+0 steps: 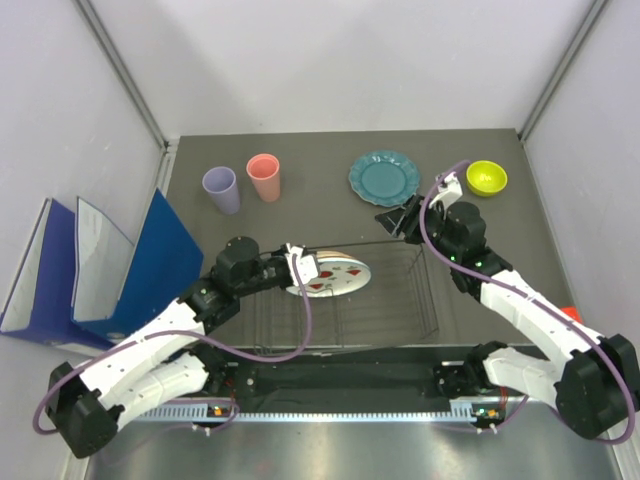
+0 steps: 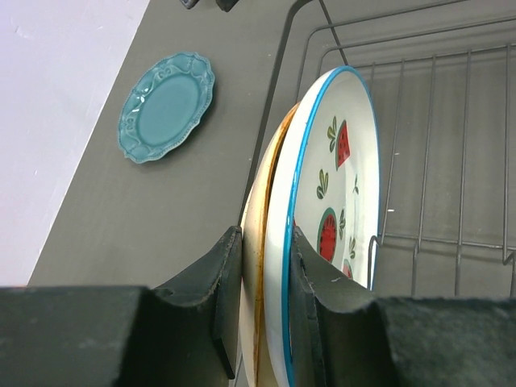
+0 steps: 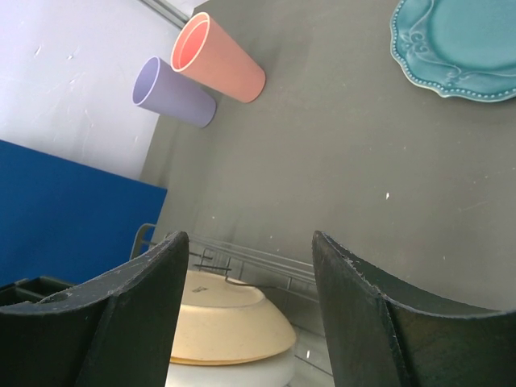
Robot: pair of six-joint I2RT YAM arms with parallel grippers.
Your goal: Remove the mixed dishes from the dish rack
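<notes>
A white watermelon-patterned plate (image 2: pixel 334 177) with a blue rim stands in the wire dish rack (image 1: pixel 385 331), beside a beige dish (image 2: pixel 256 234). My left gripper has its fingers around the edges of both, at the rack's left part. In the right wrist view the beige dish (image 3: pixel 230 322) shows from the side. My right gripper (image 1: pixel 392 217) is open above the rack's back right, with nothing between its fingers.
A teal plate (image 1: pixel 384 178), yellow bowl (image 1: pixel 487 177), pink cup (image 1: pixel 265 181) and purple cup (image 1: pixel 223 194) sit on the counter behind the rack. Blue bins (image 1: pixel 140 280) stand at the left. The counter's middle is clear.
</notes>
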